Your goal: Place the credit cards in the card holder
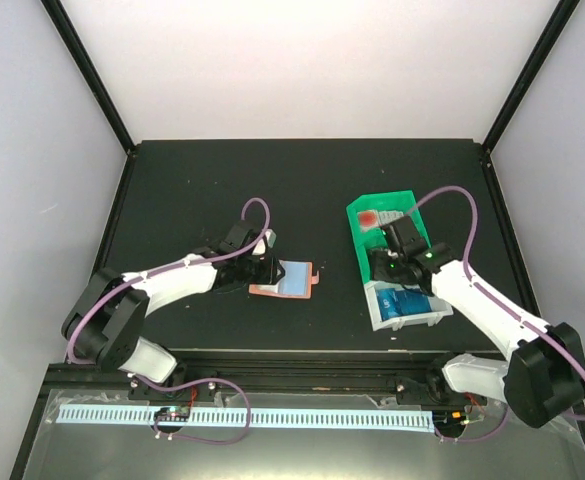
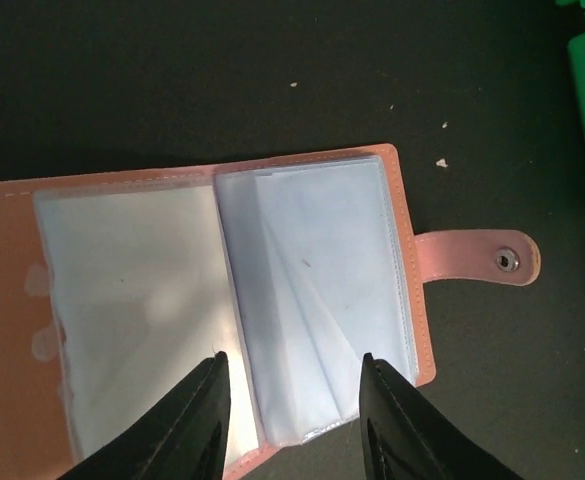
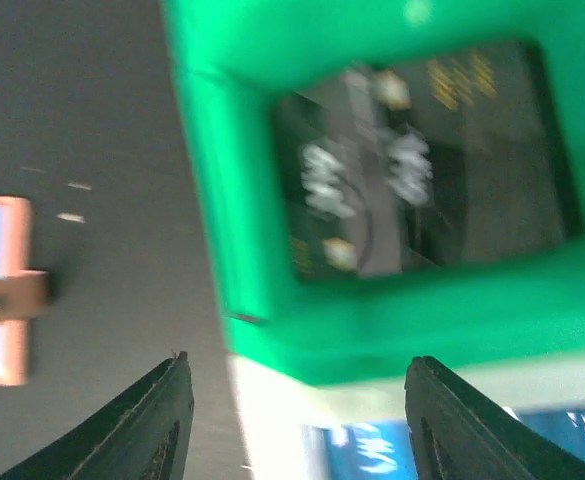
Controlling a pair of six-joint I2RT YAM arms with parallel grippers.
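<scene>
The card holder lies flat and spread on the black table, its snap strap pointing right. Clear sleeves cover both its halves: a whitish left one and a pale blue right one. My left gripper is over the holder, its fingers apart and nothing between them. My right gripper hovers above the near part of the bins with its fingers apart and empty. Under it, blue card-like items lie in the white bin; the right wrist view is blurred, so their details cannot be read.
The green bin adjoins the white bin at the right of the table. It holds a red-and-white item and, in the right wrist view, dark patterned items. Bare table stretches behind the holder.
</scene>
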